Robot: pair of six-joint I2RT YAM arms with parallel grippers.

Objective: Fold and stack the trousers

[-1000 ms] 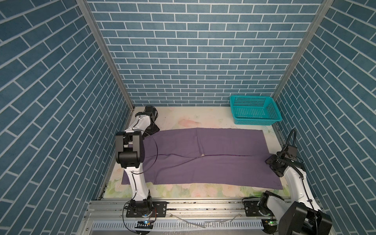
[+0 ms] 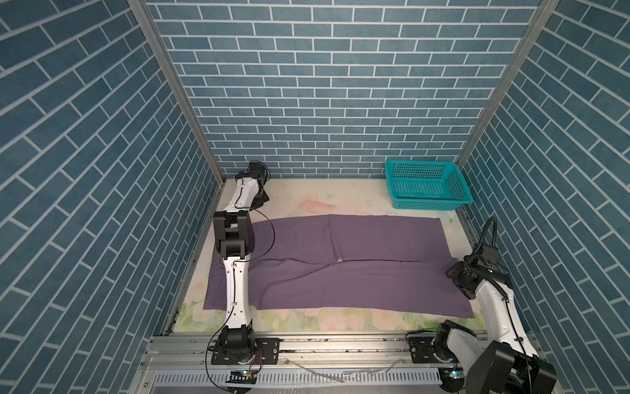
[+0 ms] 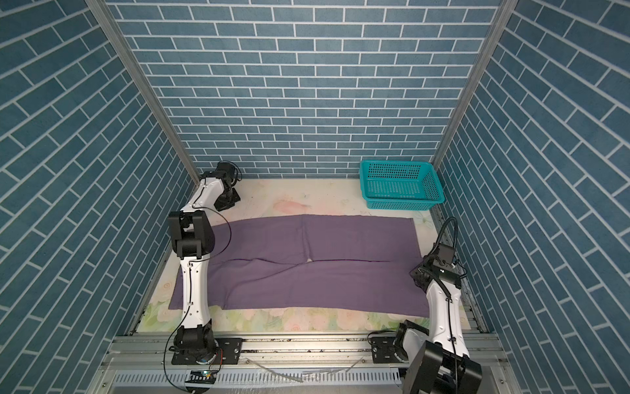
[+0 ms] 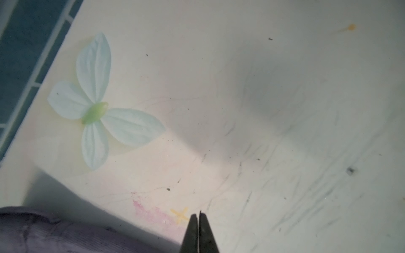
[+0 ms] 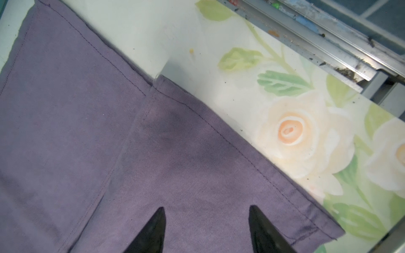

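Purple trousers (image 2: 393, 239) lie spread across the table, legs side by side with a dark gap between them and creases at the left. My left gripper (image 2: 263, 202) is at the back left, past the trousers' far edge; the left wrist view has its fingertips (image 4: 192, 221) drawn together over bare table, nothing visible between them. A strip of the trousers (image 4: 71, 236) shows at that view's lower left. At the right end, my right gripper stands open above a trouser leg (image 5: 202, 168), its fingers wide apart, no cloth pinched. The left arm covers part of the trousers' left end.
An empty-looking teal basket (image 2: 428, 186) stands at the back right. Bare table (image 2: 328, 193) lies between it and the left gripper. Brick-patterned walls close in the sides and back; a metal rail (image 2: 341, 344) runs along the front.
My left arm has reached farther toward the back, so its gripper has left the trousers' far left edge and is over bare table. The right arm has barely moved; the trousers look the same.
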